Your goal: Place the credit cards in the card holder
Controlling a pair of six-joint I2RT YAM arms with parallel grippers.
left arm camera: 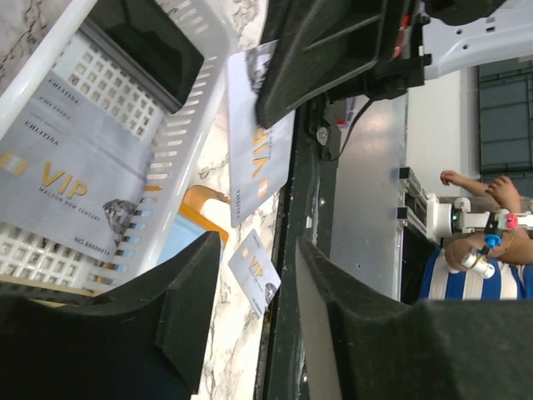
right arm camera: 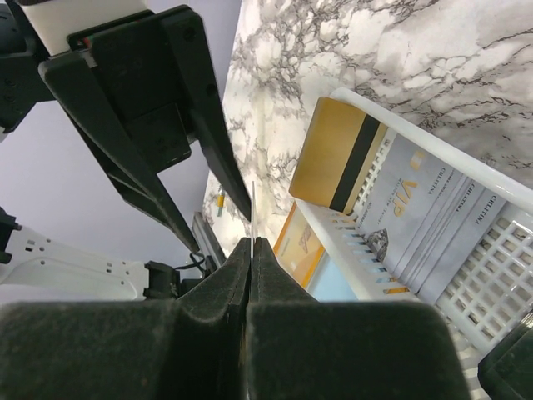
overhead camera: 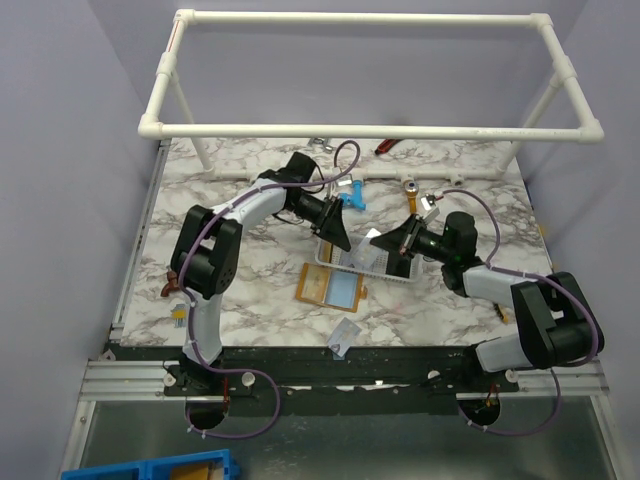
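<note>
A white VIP card hangs above the basket's near side, with my right gripper (overhead camera: 376, 242) shut on its edge; the right wrist view shows that card (right arm camera: 253, 208) edge-on as a thin line. Left of it, my left gripper is open, nothing held between its fingers. Another white card (overhead camera: 343, 337) lies tilted on the table's front edge. Behind it the open card holder (overhead camera: 311, 284), tan on one side and pale blue on the other, lies flat on the marble top.
Just behind the holder stands a white slotted basket (right arm camera: 333, 250) with several overlapping white VIP cards (right arm camera: 408, 200), a gold card (right arm camera: 329, 150) and a black flat item (left arm camera: 146, 50). Tools lie farther back. Marble left of the holder has a brown-handled tool and a yellow-and-blue item near its left edge.
</note>
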